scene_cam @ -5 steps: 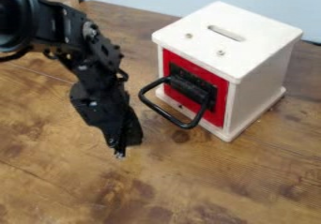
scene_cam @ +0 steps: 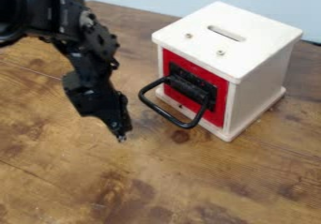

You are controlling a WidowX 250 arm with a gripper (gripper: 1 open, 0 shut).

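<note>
My black gripper (scene_cam: 119, 132) hangs low over the wooden table, left of a white wooden box (scene_cam: 246, 78). The box has a red front panel (scene_cam: 216, 115) with a black handle (scene_cam: 167, 117) that sticks out toward me. The fingertips are apart from the handle, to its lower left. From this view I cannot tell how far the fingers are apart.
The wooden table (scene_cam: 75, 181) is bare in the foreground and around the gripper. The box fills the back right, with a light wall behind it. The arm comes in from the upper left.
The arm and gripper have shifted slightly left and a little up over the last second. The box and its handle look unmoved.
</note>
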